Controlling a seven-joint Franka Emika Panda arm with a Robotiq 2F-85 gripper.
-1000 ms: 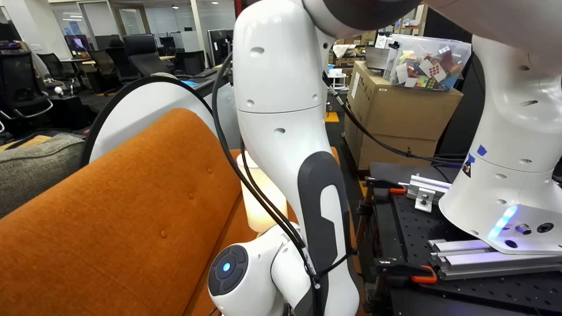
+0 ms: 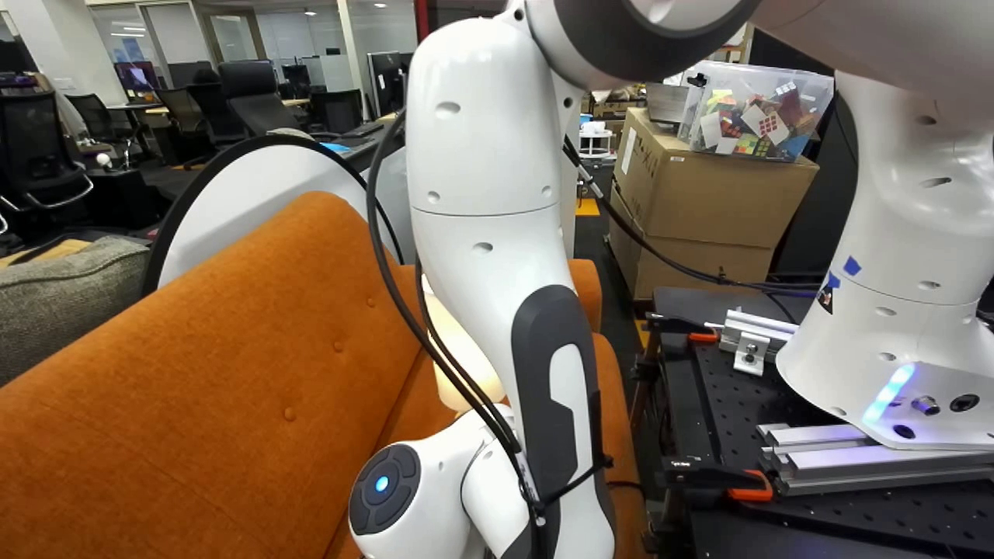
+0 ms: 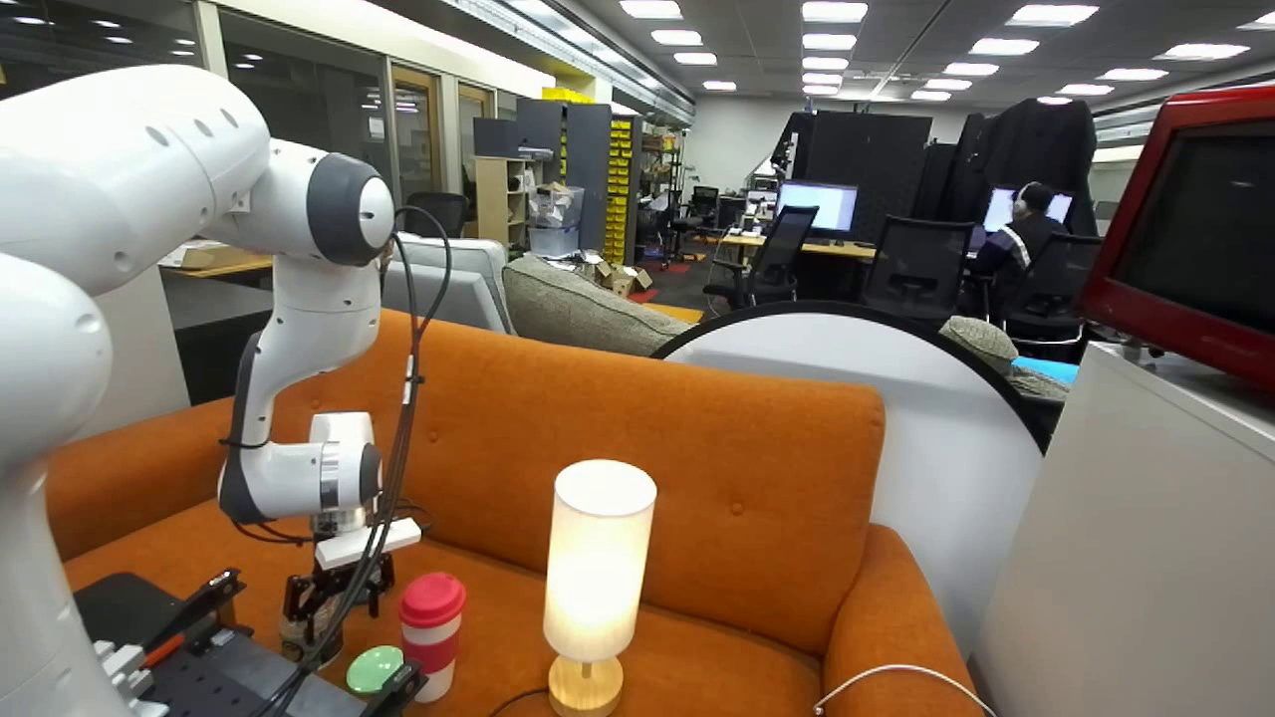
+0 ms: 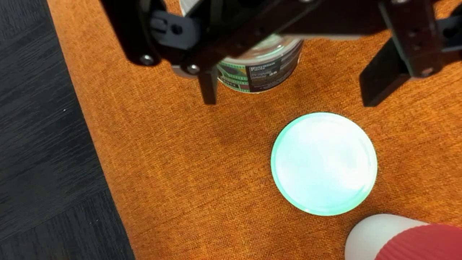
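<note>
In the wrist view my gripper stands open, its two dark fingertips wide apart above the orange seat. A labelled, clear-topped container (image 4: 277,69) shows behind the left fingertip, partly covered by the gripper's linkage. Near the gap between the fingers, lower in the picture, lies a round pale green lid (image 4: 325,164), bright with glare. A red and white cup (image 4: 415,242) is cut off at the bottom right corner. Exterior view 2 has the gripper (image 3: 337,609) low over the seat by the container (image 3: 293,633), with the green lid (image 3: 374,669) and upright cup (image 3: 432,621) beside it.
A lit lamp (image 3: 601,562) stands right of the cup. Behind rises the sofa backrest (image 3: 717,478). Cables (image 3: 403,442) hang along the arm, and a black mounting table (image 2: 839,522) borders the seat. The seat's edge drops to dark floor (image 4: 52,151).
In exterior view 1 the arm's lower part has shifted left and slightly down. The lamp is now more covered by it.
</note>
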